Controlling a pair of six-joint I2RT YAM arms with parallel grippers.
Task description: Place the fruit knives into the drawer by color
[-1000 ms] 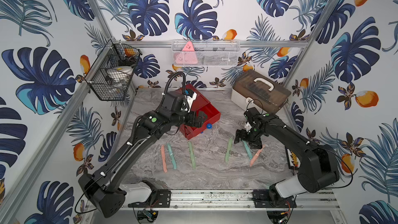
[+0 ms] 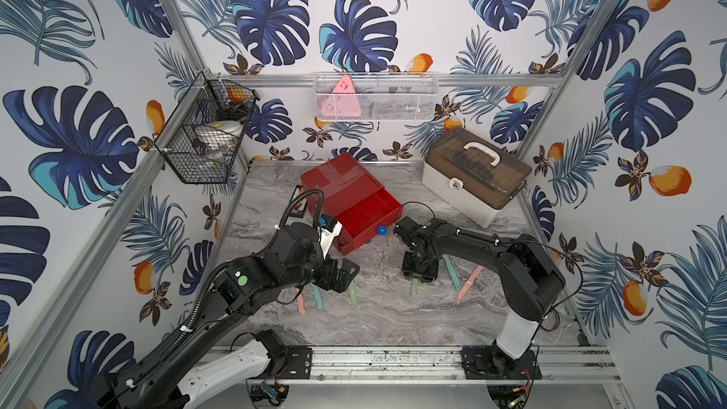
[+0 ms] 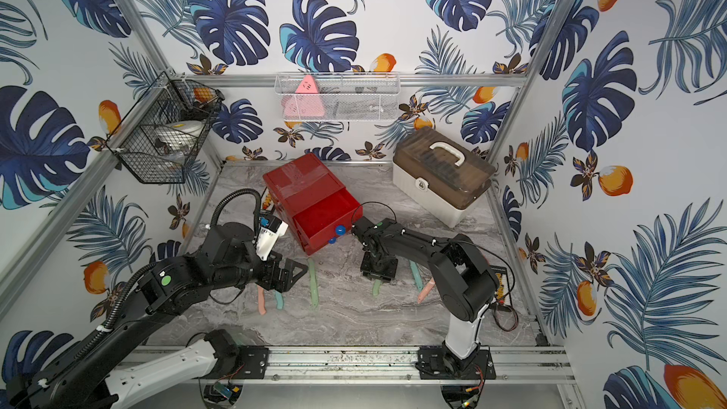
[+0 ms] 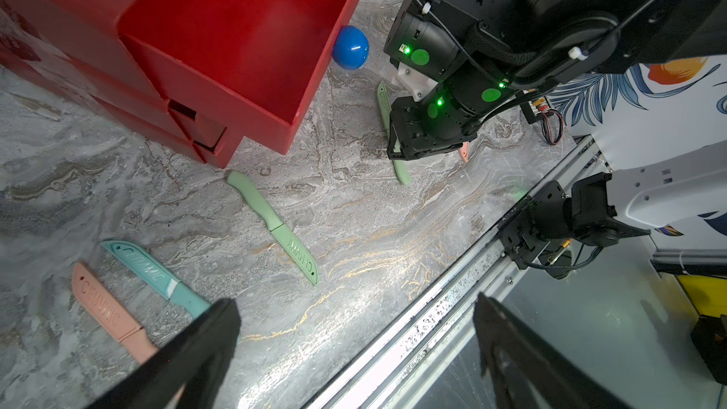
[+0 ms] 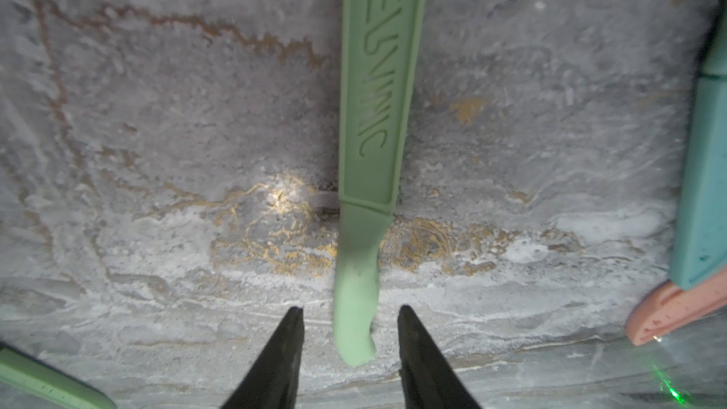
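Note:
My right gripper hangs low over a green sheathed knife, whose handle end lies between its parted fingertips in the right wrist view. A teal knife and a pink knife lie to its right. My left gripper stands open above a second green knife, beside another teal knife and pink knife. The red box has its drawer pulled out, its visible inside empty.
A blue ball touches the drawer's front. A brown-lidded case stands at the back right. Baskets hang on the walls. The front strip of the marble table is clear.
Both arms have come down: my left gripper moved from over the red box toward the front knives, my right gripper moved leftward and forward onto the green knife.

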